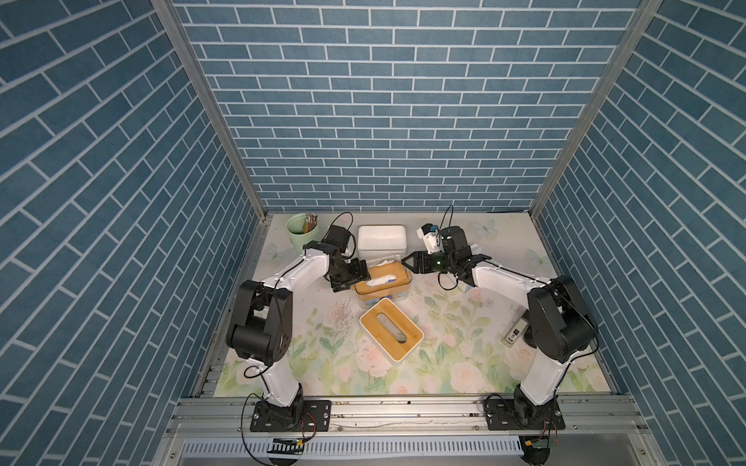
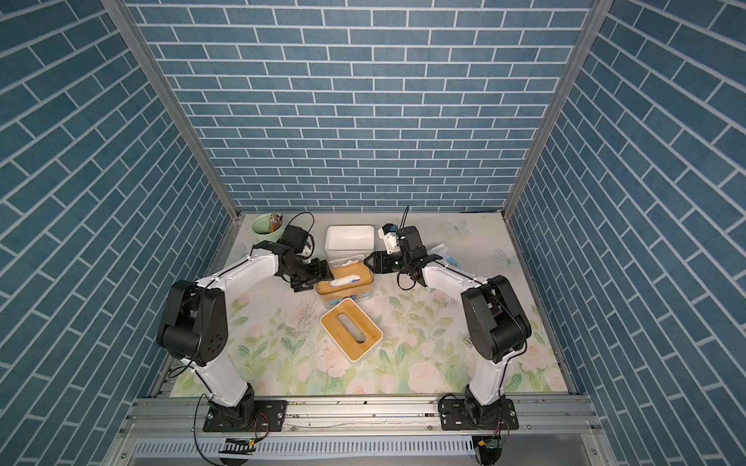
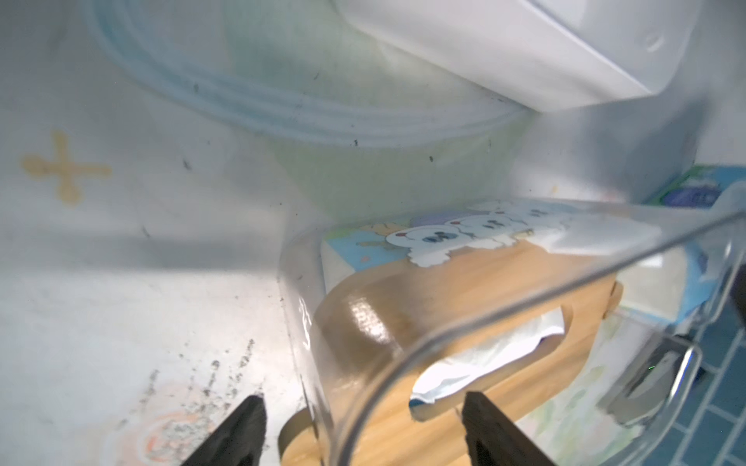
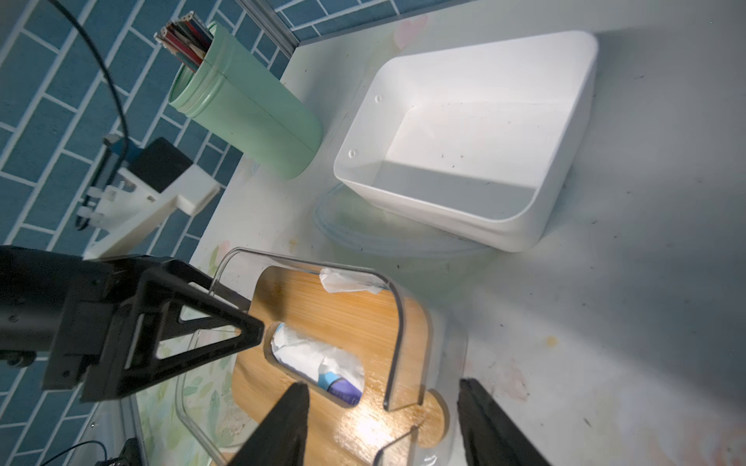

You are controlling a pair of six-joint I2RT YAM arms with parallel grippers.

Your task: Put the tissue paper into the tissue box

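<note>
A clear tissue box [image 4: 435, 349] stands mid-table, with a wooden insert [image 4: 334, 303] inside, lower than the rim. White tissue [image 4: 307, 349], in a blue-printed pack, shows through the insert's oval slot. My left gripper is at the box's left end, fingers part open on either side of the rim; whether they touch it is unclear. My right gripper stands open at the box's right end, nothing visibly held between its fingers.
A second wood-topped white box [image 1: 413, 338] lies in front. A white bin [image 4: 466, 202] and a green pencil cup [image 4: 256, 124] stand behind. A remote [image 1: 513, 332] lies at the front right.
</note>
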